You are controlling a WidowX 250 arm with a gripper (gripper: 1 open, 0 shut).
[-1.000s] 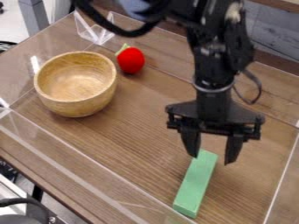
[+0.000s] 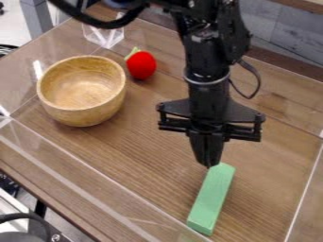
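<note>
The black gripper (image 2: pixel 207 149) hangs low over the middle of the wooden table, its fingertips close together and shut, with nothing visible between them. Just below and to the right of it lies a flat green bar (image 2: pixel 211 198), slanting toward the front. A red tomato-like object (image 2: pixel 142 66) rests at the back, left of the arm, with a small yellow-green piece behind it.
A round tan bowl (image 2: pixel 79 93) sits at the left. Clear plastic pieces are at the far back left. The table's right side and front middle are mostly bare wood (image 2: pixel 108 180).
The gripper has shifted slightly left, and its fingers have closed. The bar, bowl and red object have stayed put.
</note>
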